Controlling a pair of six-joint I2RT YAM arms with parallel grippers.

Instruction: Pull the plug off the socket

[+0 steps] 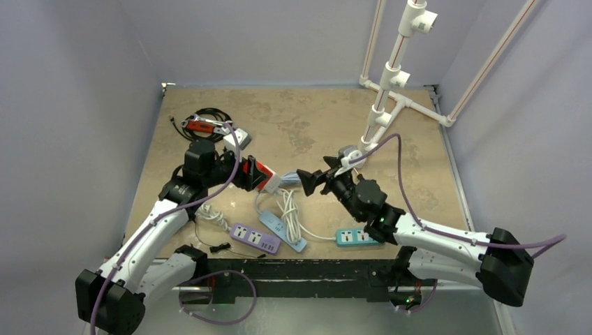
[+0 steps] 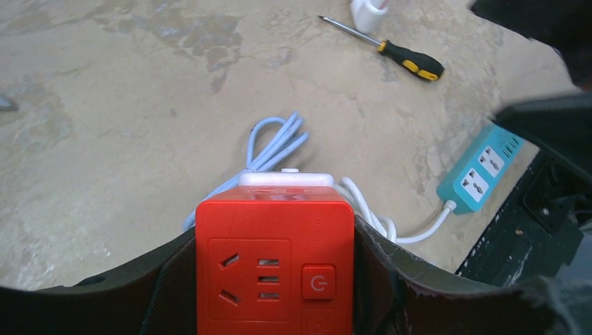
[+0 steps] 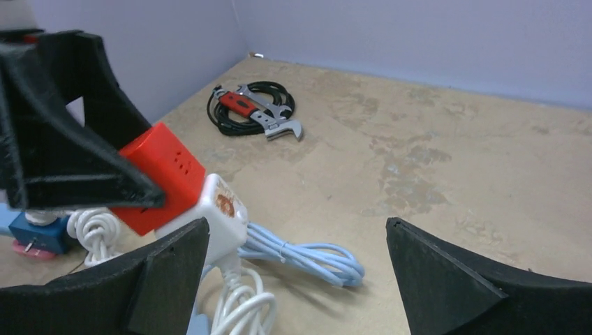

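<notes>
A red block with socket slots and a power button (image 2: 274, 269) sits between the fingers of my left gripper (image 1: 257, 176), which is shut on it above the table. Directly against the red block (image 3: 180, 171) is a white block (image 3: 218, 215); no gap shows between them. A white cord (image 3: 246, 307) runs down from the white block. My right gripper (image 1: 317, 172) stands open to the right of the white block, apart from it, with nothing between its fingers.
Beneath lie a blue strip (image 1: 280, 228), a purple strip (image 1: 255, 239) and a teal strip (image 1: 356, 237). A light-blue cable bundle (image 3: 317, 264) rests beside the blocks. A screwdriver (image 2: 412, 61) lies near the white pipe stand (image 1: 380, 115). The rear middle of the table is clear.
</notes>
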